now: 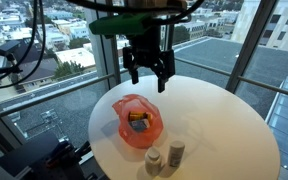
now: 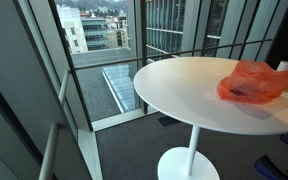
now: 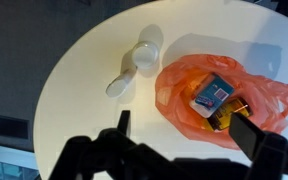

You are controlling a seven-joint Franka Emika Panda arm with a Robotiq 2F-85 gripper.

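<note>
My gripper [image 1: 148, 86] hangs open above the white round table, with nothing between its fingers. In the wrist view the gripper shows two dark fingers set wide apart along the lower edge. An orange-red plastic bag [image 1: 126, 106] lies opened out on the table, below the gripper and apart from it. Inside the bag sit a blue box [image 3: 212, 95] with a pale label and a yellow-and-dark package [image 3: 227, 113], side by side. Two pale containers, one squat bottle [image 1: 153, 160] and one taller can [image 1: 175, 154], stand upright beside the bag.
The white tabletop [image 1: 224, 115] is bare over its far right half in the first exterior view. Glass walls surround the table. The bag [image 2: 254, 82] lies toward the table's right side in the second exterior view.
</note>
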